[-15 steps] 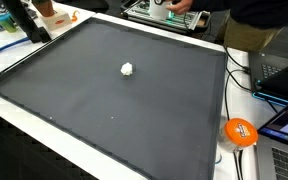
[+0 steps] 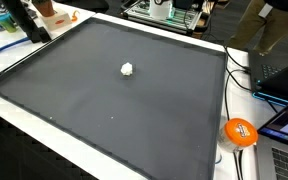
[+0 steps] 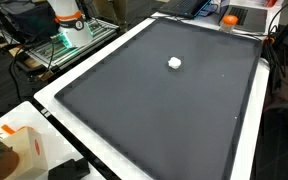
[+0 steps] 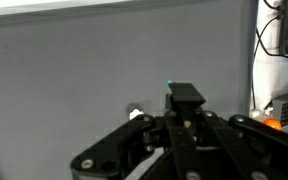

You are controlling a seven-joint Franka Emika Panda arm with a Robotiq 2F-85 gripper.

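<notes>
A small white lump point(image 2: 126, 69) lies on the dark grey mat point(image 2: 94, 100), toward its far side in exterior view 1. Exterior view 2 shows the same lump point(image 3: 174, 63) with bare mat all around it. My gripper fills the lower middle of the wrist view, its black fingers drawn together. Anything between the fingertips is too dark and small to make out. A tiny teal spot point(image 4: 169, 82) shows just beside the tips. The white lump point(image 4: 135, 113) is left of the gripper, partly covered by a dark shape. Neither exterior view shows the gripper.
An orange-topped container point(image 2: 238, 134) stands off the mat's right edge, near a laptop point(image 2: 282, 158) and black cables. Boxes and other items point(image 2: 49, 12) crowd the far left. Most of the mat is clear.
The person at the upper right has shifted to the right. The white lump and the mat have stayed in place.
</notes>
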